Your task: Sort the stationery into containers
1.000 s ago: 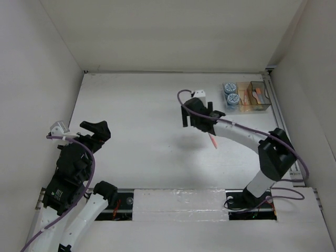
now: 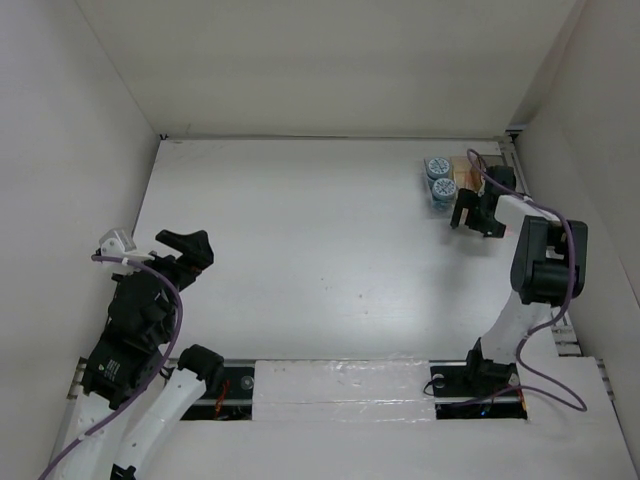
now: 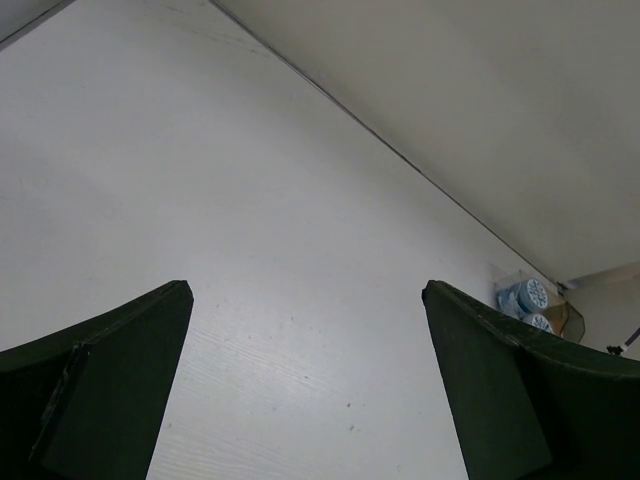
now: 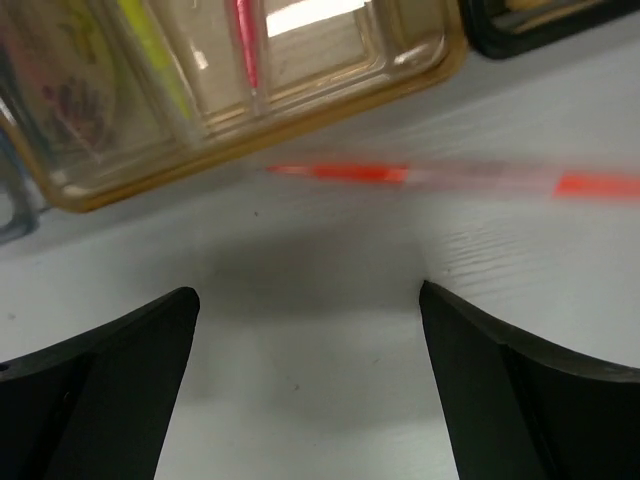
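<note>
A red-and-clear pen (image 4: 380,172), blurred, lies crosswise ahead of my right gripper in the right wrist view. The gripper is open, its fingers well apart, with only bare table between the fingertips; the pen is beyond them. Past the pen is the tan clear box (image 4: 250,130) with a yellow piece and a pink piece inside. A dark-rimmed box (image 4: 490,40) shows at the top right corner. In the top view the right gripper's wrist hides most of the boxes and the pen. My left gripper stands open and empty over bare table.
Two blue-white round lids (image 2: 438,168) stand in a clear container left of the boxes, close to the right gripper. The right wall (image 2: 600,200) and back wall (image 2: 340,70) bound that corner. The table's middle (image 2: 310,250) is clear.
My right arm has swung right from mid-table to the containers. The pen has shifted right as well. The left arm is still.
</note>
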